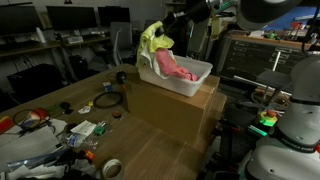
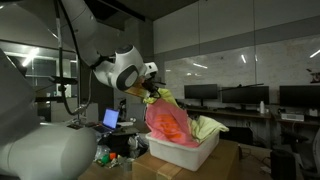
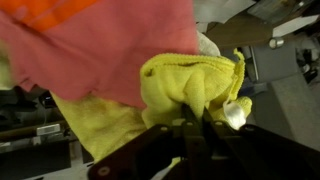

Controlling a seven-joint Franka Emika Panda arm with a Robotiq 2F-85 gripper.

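Observation:
A bunched yellow cloth is pinched in my gripper, which is shut on it. In exterior view 1 that yellow cloth hangs at the left end of the white bin. A pink-red cloth lies below and right of it, over the bin. From exterior view 2, the pink-red cloth drapes down beneath the yellow cloth at the gripper. Whether the two cloths are caught together cannot be told. The fingertips are partly covered by fabric.
The bin stands on a brown cardboard box. A pale yellow-green cloth hangs over the bin's right side in exterior view 2. Cables, tape rolls and tools clutter the wooden table's left part; its front middle is clear.

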